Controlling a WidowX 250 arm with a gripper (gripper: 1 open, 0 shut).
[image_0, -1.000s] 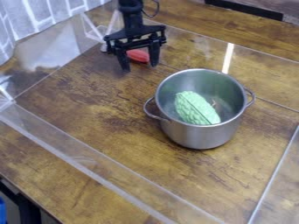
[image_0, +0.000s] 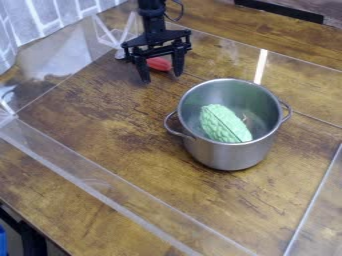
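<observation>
My black gripper (image_0: 158, 70) is at the top of the camera view, low over the wooden table, with its fingers spread around or beside a small red object (image_0: 162, 63). Whether it touches that object is unclear. A steel pot (image_0: 230, 152) with two handles stands at the right, holding a pale green, textured oblong item (image_0: 223, 124).
Clear plastic edging (image_0: 80, 175) runs around the wooden work area (image_0: 94, 115). The left and front of the table are free. Bright translucent material is at the upper left.
</observation>
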